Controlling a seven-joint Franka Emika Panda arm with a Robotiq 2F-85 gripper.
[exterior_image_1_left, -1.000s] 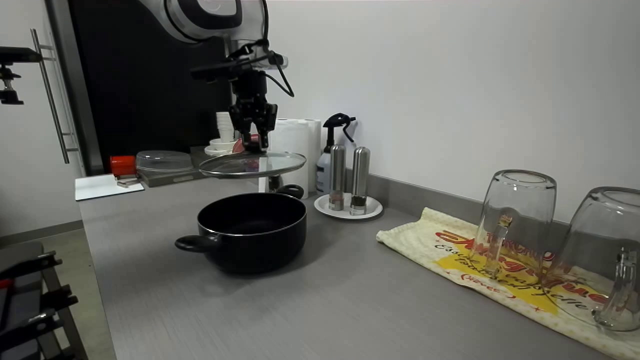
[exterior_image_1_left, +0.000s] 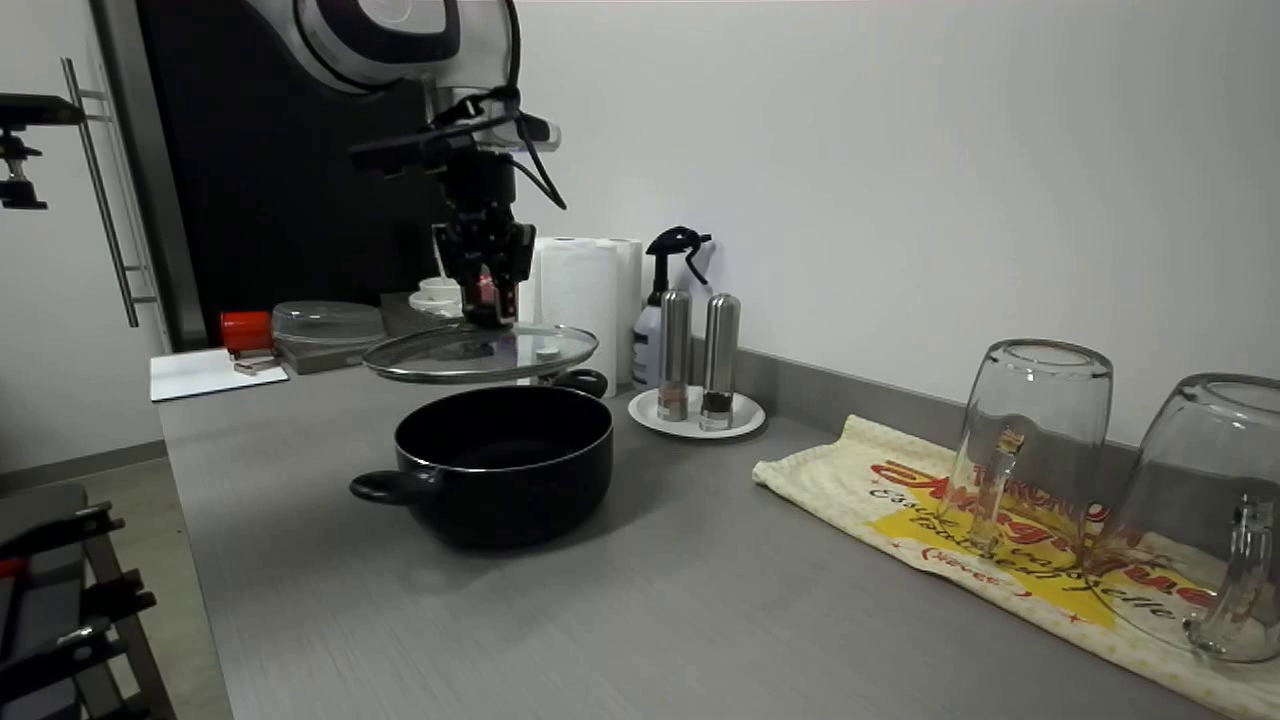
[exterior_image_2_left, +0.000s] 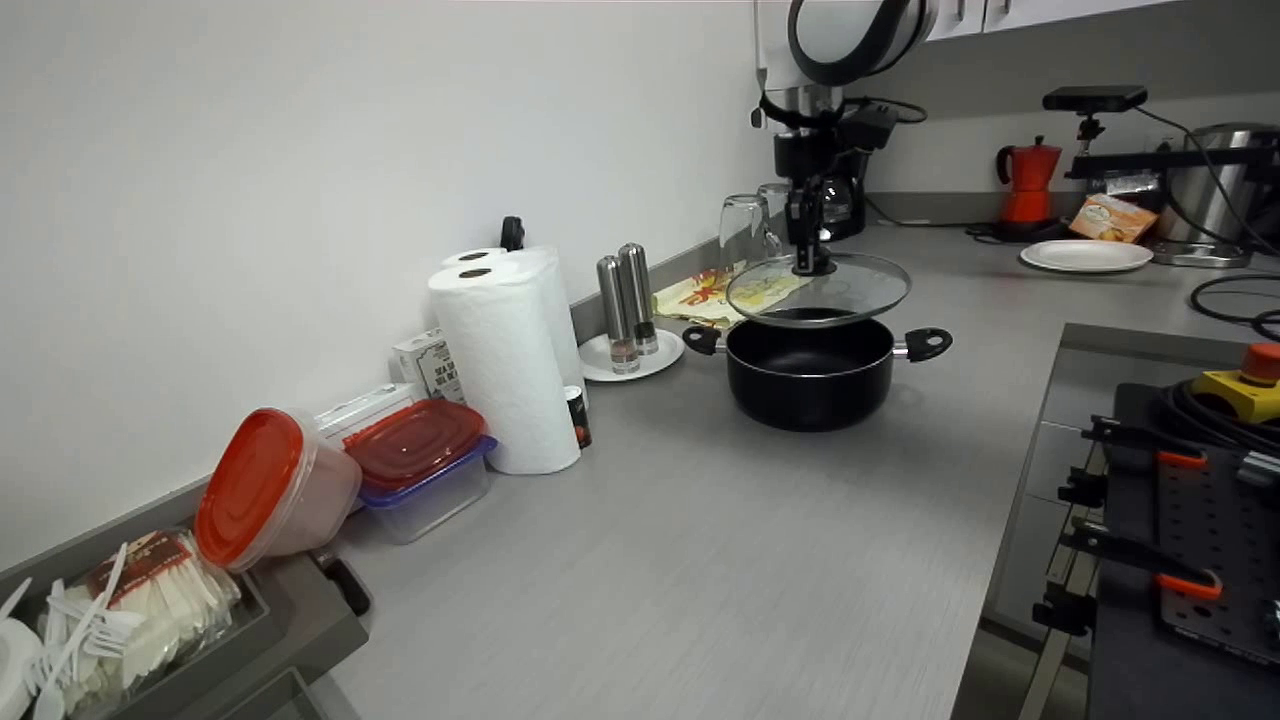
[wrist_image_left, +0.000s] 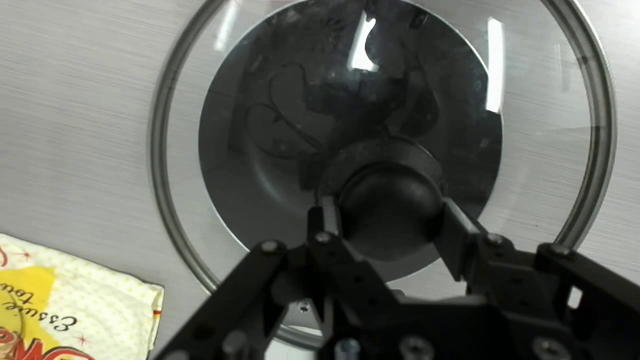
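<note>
A glass lid (exterior_image_1_left: 414, 352) with a steel rim hangs over the black pot (exterior_image_1_left: 510, 498), tilted a little and apart from it. My gripper (exterior_image_1_left: 486, 306) is shut on the lid's round black knob (wrist_image_left: 390, 210), with one finger on either side of it in the wrist view. From exterior view 2 the lid (exterior_image_2_left: 882, 288) is above the pot (exterior_image_2_left: 810, 390), slightly toward the pot's right handle. The pot stands on the grey counter with its mouth uncovered, and its inside looks dark and empty.
Two metal grinders (exterior_image_1_left: 720, 360) stand on a white plate (exterior_image_1_left: 753, 418) right of the pot. Paper towel rolls (exterior_image_2_left: 504, 360) are close by along the wall. Upturned glass mugs (exterior_image_1_left: 1038, 420) sit on a printed towel (exterior_image_1_left: 828, 462). The counter's front stretch (exterior_image_2_left: 672, 576) is clear.
The gripper, holding the lid, has come down and shifted left in exterior view 1, bringing the lid closer above the pot. The pot has not moved.
</note>
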